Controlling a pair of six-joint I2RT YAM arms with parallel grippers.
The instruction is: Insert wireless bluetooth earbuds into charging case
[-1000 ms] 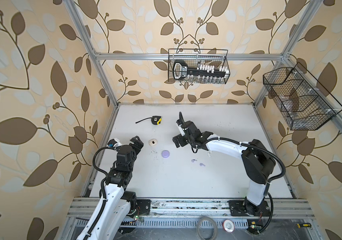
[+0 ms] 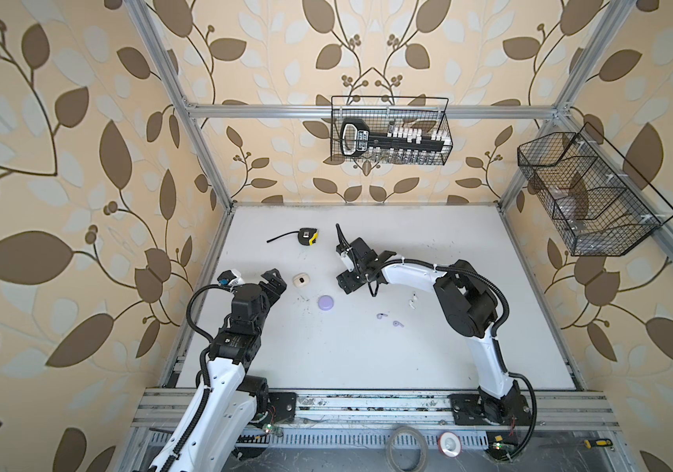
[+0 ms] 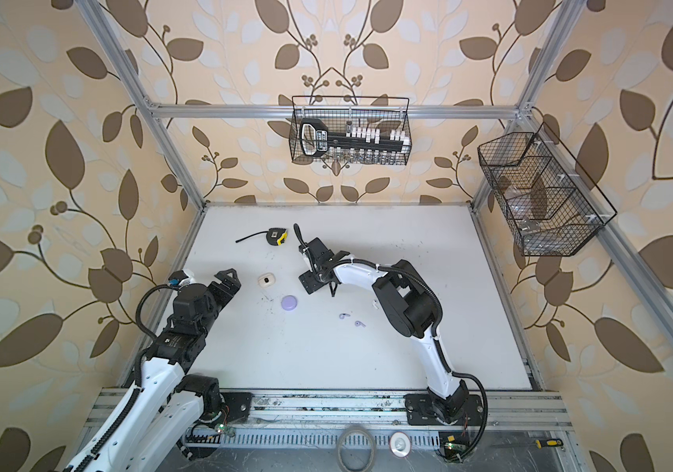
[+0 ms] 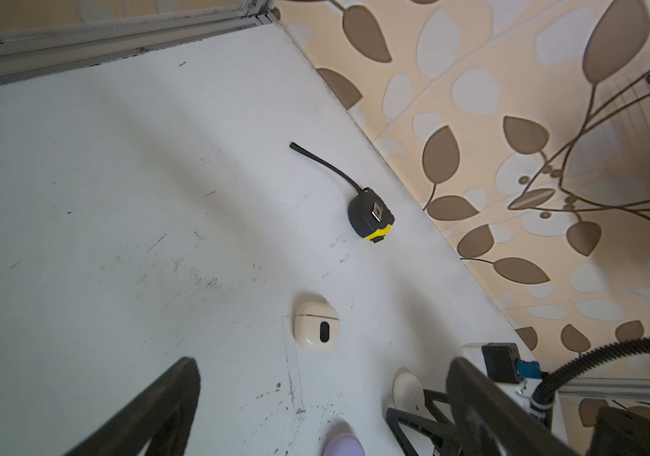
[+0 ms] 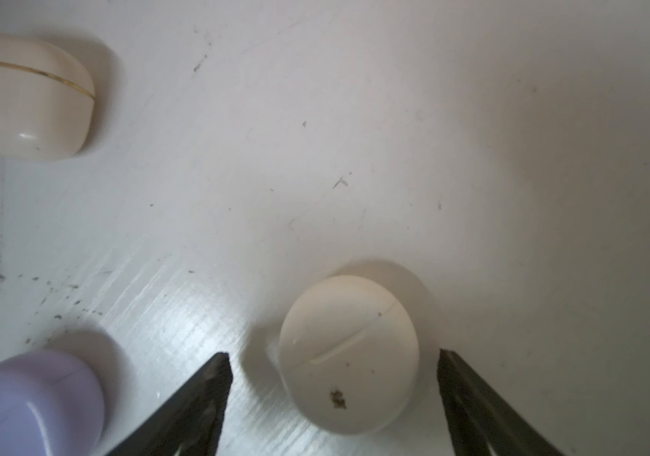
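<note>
In the right wrist view a round white case [image 5: 349, 353] stands on the table between the fingers of my right gripper, with a gap on either side. The fingers are part open and not closed on it. A purple case [image 5: 32, 406] is at lower left there, and a cream case [image 5: 28, 98] with a dark oval mark at upper left. Two purple earbuds [image 2: 389, 319] and white earbuds [image 2: 412, 300] lie on the table right of the purple case. My left gripper is open and empty, above the table left of the cream case.
A tape measure [image 2: 308, 236] with a strap lies at the back left. Wire baskets hang on the back wall [image 2: 391, 130] and right wall [image 2: 596, 192]. The front middle of the table is clear.
My right arm has moved left and downward toward the table, its elbow shifting left. The left gripper has shifted slightly right. The cases and purple earbuds have stayed in place.
</note>
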